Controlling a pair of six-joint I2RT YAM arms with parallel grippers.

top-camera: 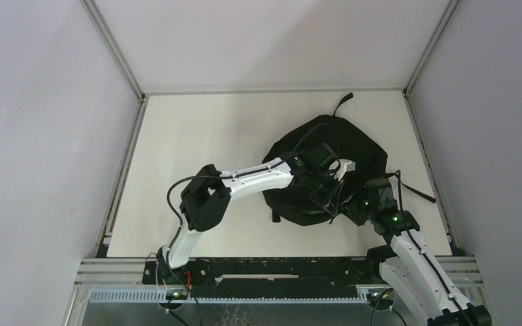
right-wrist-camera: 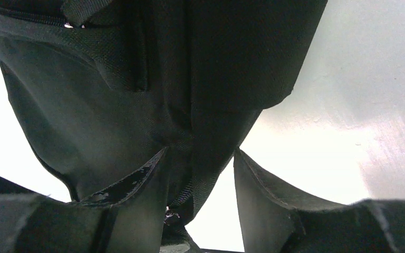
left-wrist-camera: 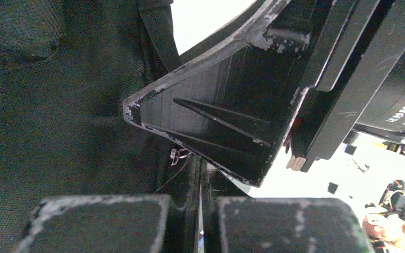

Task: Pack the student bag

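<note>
The black bag (top-camera: 302, 129) lies flattened on the right half of the white table, both grippers at its near part. My left gripper (top-camera: 329, 207) is shut over it; in the left wrist view a silver zipper pull (left-wrist-camera: 175, 155) shows behind its fingertips, close by the other gripper's dark finger. My right gripper (top-camera: 350, 212) stands open above the bag's edge. In the right wrist view, a zipper pull (right-wrist-camera: 171, 215) lies low between or behind the left finger, with dark fabric and bare table between the fingers.
The left half of the table (top-camera: 183, 136) is clear. Loose straps (top-camera: 421, 195) stick out to the right and back of the bag. Walls border the table on three sides.
</note>
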